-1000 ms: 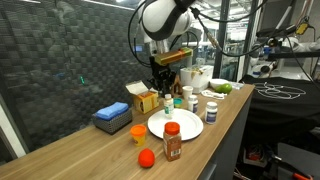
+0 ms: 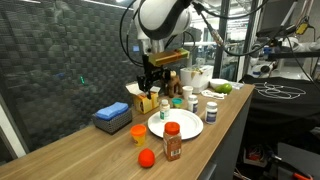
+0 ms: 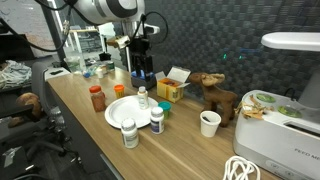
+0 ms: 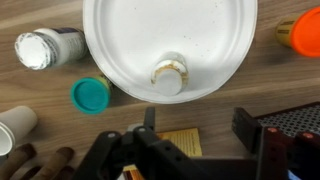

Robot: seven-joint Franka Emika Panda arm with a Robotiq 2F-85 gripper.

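A small white bottle (image 4: pixel 170 75) stands upright on the white plate (image 4: pixel 115 35), close to its rim. My gripper is open, its dark fingers spread apart with nothing between them. In the wrist view the bottle lies beyond the fingertips, clear of them. Exterior view 1 has the gripper (image 2: pixel 155 86) raised above the table, up and left of the bottle (image 2: pixel 165 112). From the other side, the bottle (image 3: pixel 142 98) appears below the gripper (image 3: pixel 142 76).
An orange cup (image 4: pixel 306 34), a teal cup (image 4: pixel 90 96) and a white jar (image 4: pixel 50 47) surround the plate. A yellow box (image 3: pixel 172 88) and brown toy animal (image 3: pixel 219 98) stand behind. Near the front are a red-lidded jar (image 2: pixel 172 145) and a red ball (image 2: pixel 146 158).
My gripper was down at the bottle's top and has moved up and to the left in exterior view 1. The bottle now stands clear of it on the plate.
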